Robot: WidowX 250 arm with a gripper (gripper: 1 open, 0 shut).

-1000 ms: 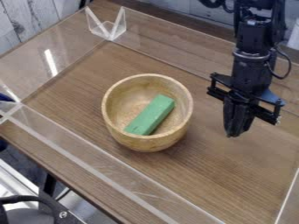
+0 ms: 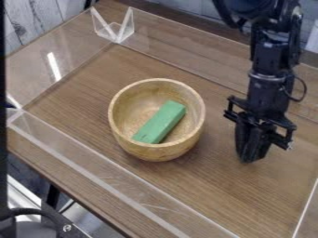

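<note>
My black gripper [image 2: 258,147] hangs low over the wooden table at the right, its fingertips shut, with nothing visible between them. To its left stands a round wooden bowl [image 2: 125,100] with a green block [image 2: 158,123] lying inside it. The gripper is apart from the bowl, to its right.
A clear open-topped container [image 2: 113,26] sits at the back left. The wooden table [image 2: 149,191] is bare in front of the bowl and around the gripper. Its left edge borders a dark area.
The gripper has moved slightly down toward the front of the table over the last second. The bowl and green block have not moved.
</note>
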